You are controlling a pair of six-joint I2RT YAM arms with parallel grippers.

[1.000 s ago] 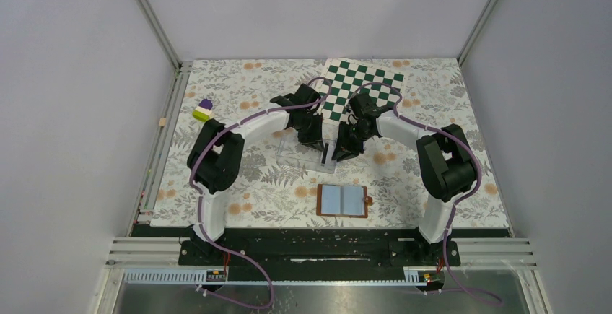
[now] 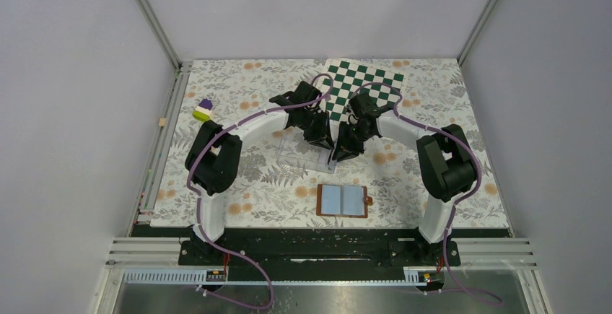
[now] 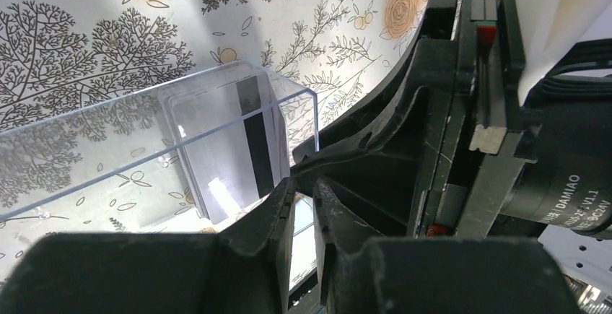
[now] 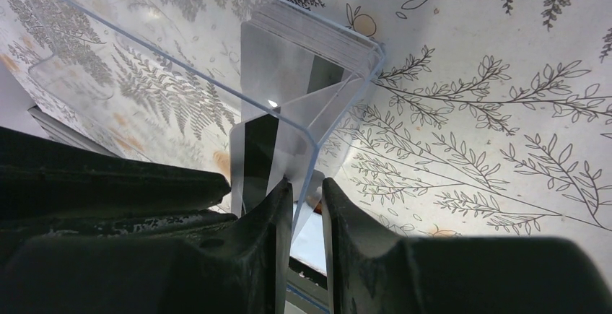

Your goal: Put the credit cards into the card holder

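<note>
White credit cards (image 3: 224, 141) with a black stripe lie stacked at the right end of a clear box (image 2: 299, 164). In the right wrist view, the cards (image 4: 285, 58) show over the box wall, and a second striped shape shows through it; whether that is a raised card or a reflection I cannot tell. My left gripper is slightly open over the stack's near edge, nothing visible between its fingertips. My right gripper is slightly open at the box's corner, the clear wall's edge appearing between its fingers. The brown card holder (image 2: 319, 202) lies spread open in front.
Both grippers are very close together over the box. A green-and-white checkered board (image 2: 361, 79) lies behind them. A small purple, white and yellow item (image 2: 203, 110) sits at the far left. The cloth around the card holder is clear.
My left gripper has moved up, right and slightly toward the front. The right gripper has hardly moved. The card holder is unmoved.
</note>
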